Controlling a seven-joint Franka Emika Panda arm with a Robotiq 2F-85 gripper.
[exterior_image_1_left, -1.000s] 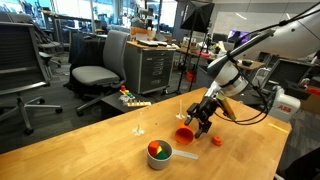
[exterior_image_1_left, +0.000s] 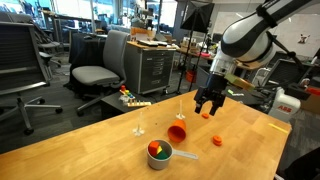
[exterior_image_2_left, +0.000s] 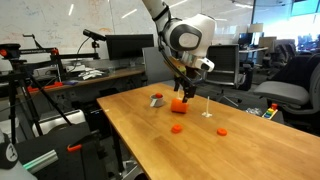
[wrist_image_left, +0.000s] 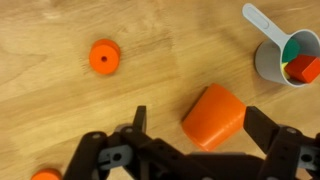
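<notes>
An orange cup (exterior_image_1_left: 177, 131) lies on its side on the wooden table, and in the wrist view the orange cup (wrist_image_left: 214, 117) lies below and between my fingers. Above the table hangs my gripper (exterior_image_1_left: 210, 103), open and holding nothing; in the wrist view its fingertips (wrist_image_left: 140, 118) are spread wide. A grey pot with a handle (wrist_image_left: 270, 62) contains a red-orange block (wrist_image_left: 303, 68) and something green. A small round orange piece (wrist_image_left: 104, 57) rests on the bare wood, and another orange piece (wrist_image_left: 46, 174) is cut off at the lower left.
Two thin white upright stands (exterior_image_1_left: 140, 123) rise from the table near its back. A patterned strip with small coloured items (exterior_image_1_left: 133, 101) lies at the far edge. Much of the table (exterior_image_1_left: 70, 145) is bare. Office chairs (exterior_image_1_left: 100, 75) stand beyond it.
My gripper has risen from low beside the orange cup to well above the table. The cup now sits slightly nearer the pot, and a second small orange piece has come into sight behind it.
</notes>
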